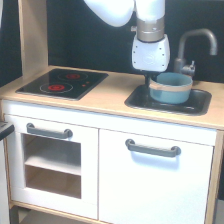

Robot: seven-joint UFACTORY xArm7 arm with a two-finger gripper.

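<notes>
A blue-grey toy pot (172,93) with a pale band round it sits at the sink (137,97) at the counter's right end. My gripper (150,79) points down from above, at the pot's left side. Its fingertips are dark and small against the pot and basin edge. Whether they touch or clasp the pot cannot be made out, nor can the gap between them.
Behind the pot rises a grey faucet (197,37), curving close to my hand. A black cooktop (63,84) with red rings lies empty at the left. Bare wooden counter (110,92) separates it from the sink. Below are an oven door and a white cabinet door (152,180).
</notes>
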